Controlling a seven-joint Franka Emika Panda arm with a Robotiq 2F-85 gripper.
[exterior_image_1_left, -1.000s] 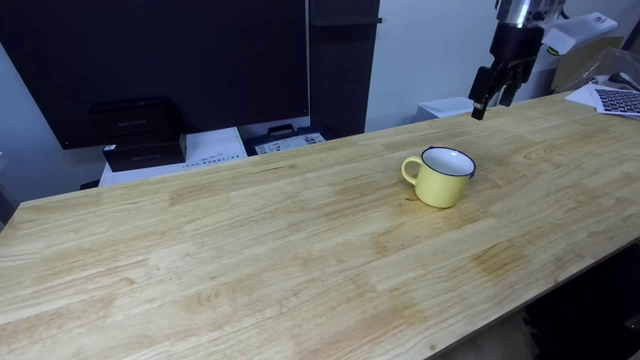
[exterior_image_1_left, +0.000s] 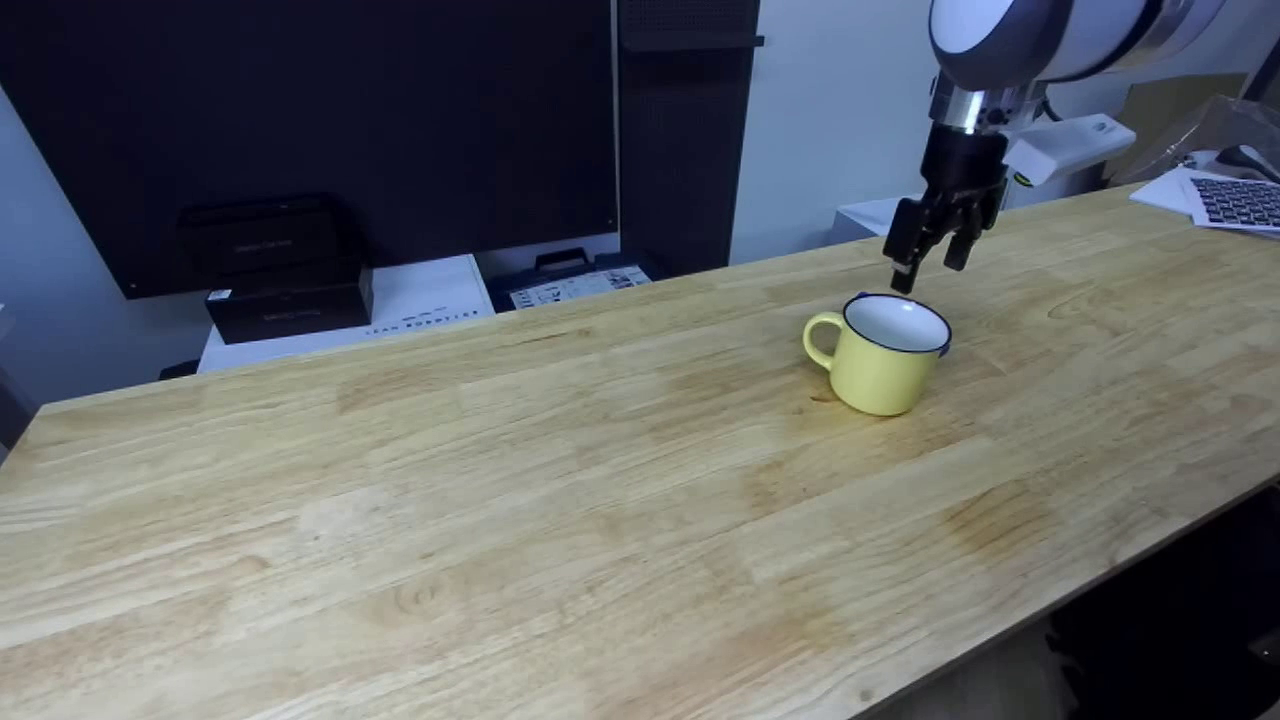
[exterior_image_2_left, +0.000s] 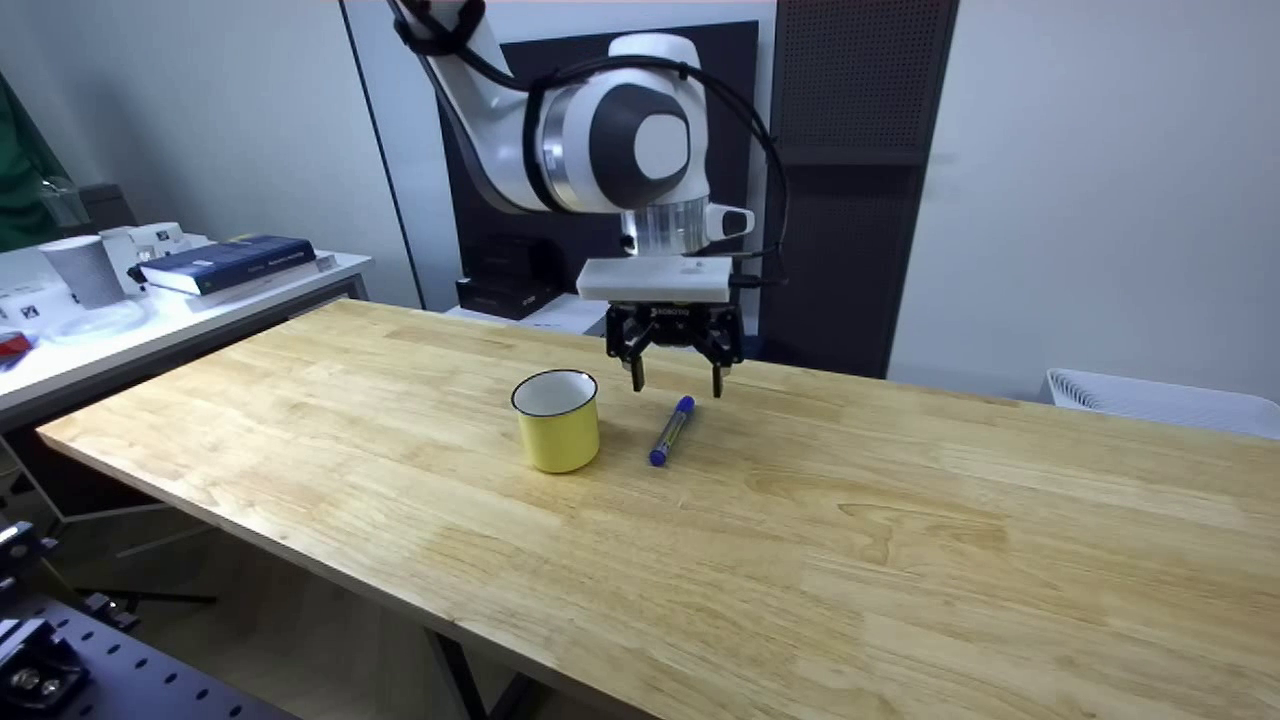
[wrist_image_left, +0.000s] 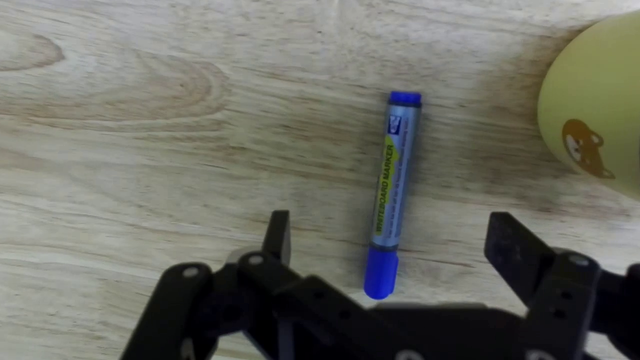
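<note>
A blue-capped whiteboard marker (wrist_image_left: 393, 180) lies flat on the wooden table, its capped end toward my gripper in the wrist view. Above the table my gripper is open, with its fingers wide apart on either side of the line of the marker and nothing held. In exterior view 2 the gripper (exterior_image_2_left: 678, 378) hangs over the far end of the marker (exterior_image_2_left: 672, 431). Beside the marker stands an upright yellow mug (exterior_image_2_left: 560, 434) with a dark rim. The mug (exterior_image_1_left: 885, 372) hides nearly all of the marker in exterior view 1, where its handle points left.
Bare wooden table (exterior_image_1_left: 420, 516) stretches left of the mug in exterior view 1. A laptop keyboard (exterior_image_1_left: 1242, 202) lies at the far right end. Boxes (exterior_image_1_left: 288, 300) stand behind the back edge. A side table with books (exterior_image_2_left: 228, 264) adjoins the left in exterior view 2.
In exterior view 1 my gripper has come down and to the left, closer to the mug. The mug has stayed in place.
</note>
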